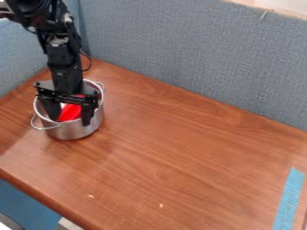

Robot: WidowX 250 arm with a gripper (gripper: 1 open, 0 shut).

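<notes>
A steel pot (77, 128) with wire handles stands at the left side of the wooden table. The black gripper (68, 110) reaches down from the upper left into the pot, its fingers at or below the rim. A red object (70, 113) lies inside the pot, between or behind the fingers and partly hidden by them. Whether the fingers hold it, and how far apart they are closed, I cannot tell.
The wooden tabletop (180, 162) is clear to the right of the pot. Grey padded walls (192, 63) border the back and left. A strip of blue tape (288, 198) lies at the right front.
</notes>
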